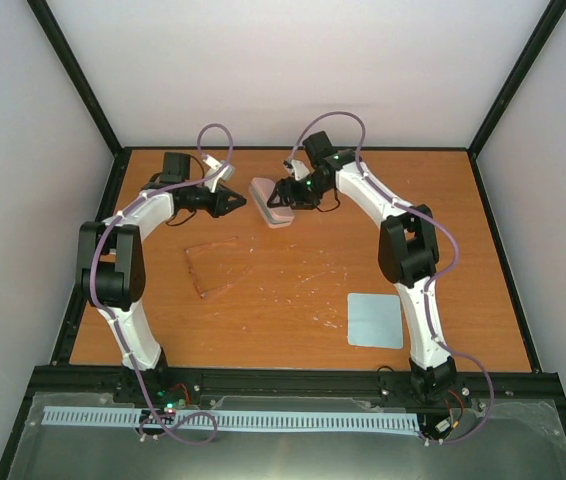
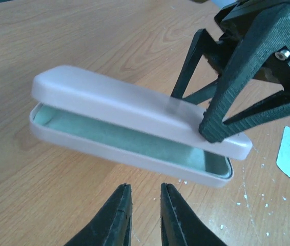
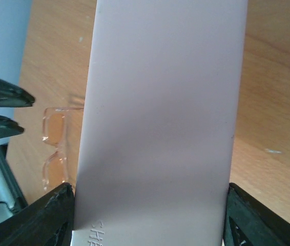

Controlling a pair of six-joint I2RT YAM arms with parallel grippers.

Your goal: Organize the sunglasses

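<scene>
A pale glasses case (image 1: 271, 210) with a greenish lining is off the table, slightly open, held by my right gripper (image 1: 293, 195), whose fingers grip across it in the right wrist view. The case (image 3: 155, 118) fills the middle of that view. My left gripper (image 1: 231, 200) faces the case from the left; its fingertips (image 2: 168, 195) are close together below the case in the left wrist view, with nothing visible between them. Clear-framed sunglasses (image 1: 203, 270) with orange-tinted lenses (image 3: 56, 128) lie on the table below and left.
A light blue square cloth (image 1: 374, 320) lies at the front right of the wooden table (image 1: 463, 250). The back right and front middle are clear. White walls surround the table.
</scene>
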